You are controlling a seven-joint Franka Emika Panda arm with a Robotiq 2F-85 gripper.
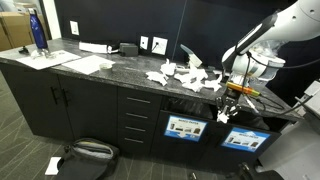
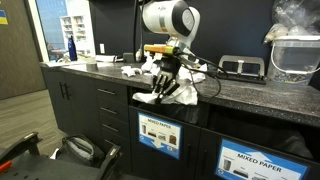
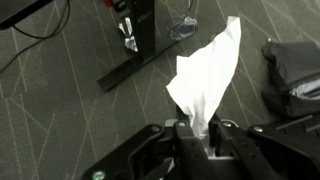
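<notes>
Held in my gripper is a crumpled white paper (image 3: 207, 75), which sticks out past the fingers in the wrist view with the floor behind it. In exterior view 1 my gripper (image 1: 224, 108) points down just in front of the counter's front edge, and the paper (image 1: 223, 116) hangs below it near the open bin fronts. Several more crumpled white papers (image 1: 196, 74) lie on the dark counter (image 1: 135, 75) behind. White paper (image 2: 180, 95) also shows around the arm's end in exterior view 2.
Blue-and-white labels mark the bin fronts (image 1: 186, 128) below the counter, one reading mixed paper (image 2: 262, 165). A black bag (image 1: 87, 158) lies on the floor. A blue bottle (image 1: 39, 35) and a clear bin (image 2: 294, 60) stand on the counter.
</notes>
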